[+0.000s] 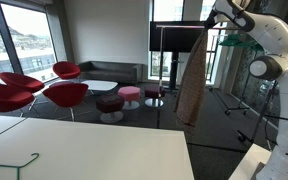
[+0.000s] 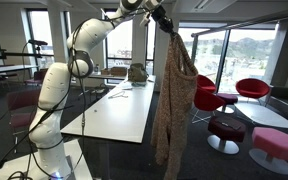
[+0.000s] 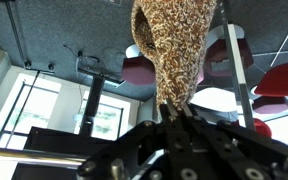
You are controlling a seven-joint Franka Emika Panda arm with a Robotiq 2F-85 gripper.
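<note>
A long brown knitted cloth (image 1: pixel 192 85) hangs down from my gripper (image 1: pixel 211 22), which is shut on its upper end high above the floor. In exterior view 2 the cloth (image 2: pixel 176 110) drapes in folds almost to the bottom of the picture, with the gripper (image 2: pixel 168 29) at its top. Speckled brown fabric (image 3: pixel 174 45) fills the upper middle of the wrist view and runs down to the gripper. A dark clothes rack (image 1: pixel 161 80) stands close by; whether the cloth touches its top bar cannot be told.
The white table (image 1: pixel 99 150) is largely bare, with a green hanger (image 1: pixel 14 164) at its near left. Red chairs (image 1: pixel 67 94), low stools (image 1: pixel 109 104) and a dark sofa (image 1: pixel 114 72) stand behind. A screen (image 1: pixel 179 38) is beyond the rack.
</note>
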